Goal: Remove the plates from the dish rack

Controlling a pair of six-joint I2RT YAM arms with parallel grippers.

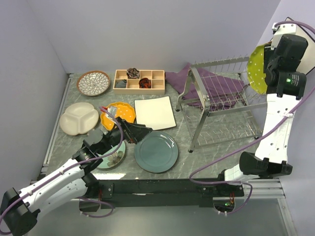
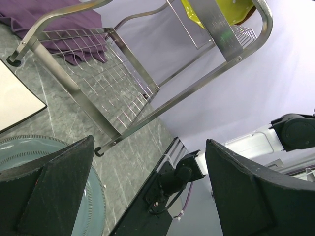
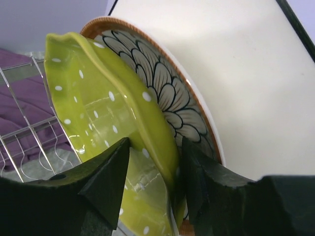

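A yellow-green plate with white dots [image 1: 256, 70] stands on edge in the upper tier of the metal dish rack [image 1: 227, 112]. In the right wrist view, my right gripper straddles its wavy rim, one finger on each side. A gap shows between the near finger and the plate; the far finger sits close to the rim. Right behind stands a brown-rimmed plate with a petal pattern [image 3: 182, 113], then a white plate or board with a dark edge [image 3: 246, 78]. My left gripper is open and empty above the table, near the blue-green plate [image 1: 156, 151].
On the table lie a patterned plate [image 1: 93, 83], a white divided plate [image 1: 78, 118], an orange plate [image 1: 125, 111], a green-rimmed plate [image 1: 114, 158], a white square plate [image 1: 155, 112] and a wooden organizer [image 1: 140, 91]. Purple cloth [image 1: 221, 89] lies by the rack.
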